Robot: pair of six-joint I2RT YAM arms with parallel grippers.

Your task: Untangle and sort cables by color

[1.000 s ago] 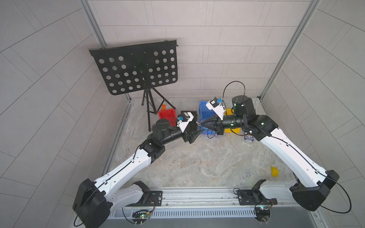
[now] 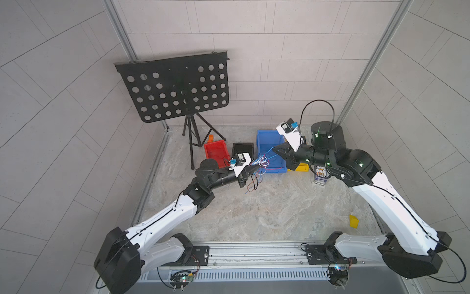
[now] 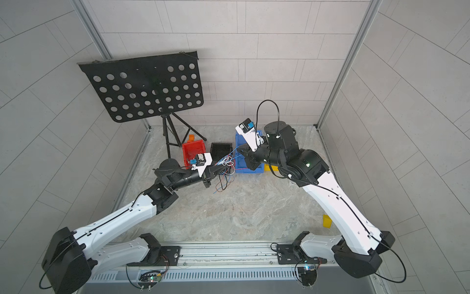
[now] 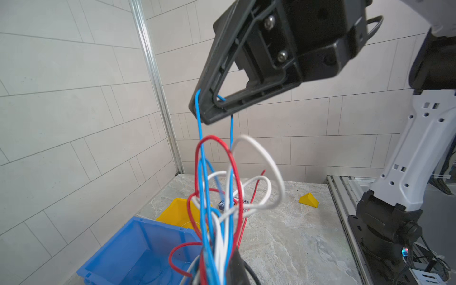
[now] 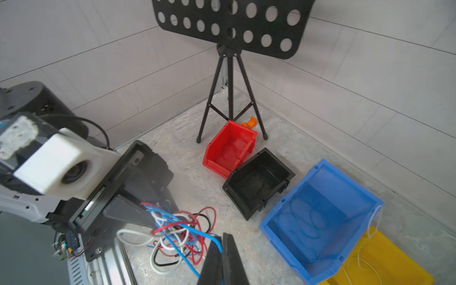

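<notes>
A tangle of red, white, blue and black cables (image 5: pixel 178 237) hangs from my left gripper (image 2: pixel 256 164), which is shut on it. In the left wrist view the bundle (image 4: pixel 223 223) rises toward the camera's middle, and its grip point is mostly hidden low in the picture. My right gripper (image 2: pixel 276 150) is shut on a blue cable (image 4: pixel 198 114), pinched at its fingertips. Two blue strands run taut from there down into the bundle. Seen from the right wrist, the blue cable (image 5: pixel 206 234) bends in between the shut fingers (image 5: pixel 227 251).
A blue bin (image 5: pixel 327 209) holds a blue cable. Beside it, a yellow bin (image 5: pixel 394 266) holds white cable. The black bin (image 5: pixel 258 180) holds black cable, and the red bin (image 5: pixel 232 144) looks empty. A black stand (image 2: pixel 191 132) rises behind. The front floor is clear, except a yellow piece (image 2: pixel 353 221).
My right gripper has moved away from the left one, up and to the right, stretching blue strands between them. The tangle now hangs at the left gripper; a second ago it hung near the right.
</notes>
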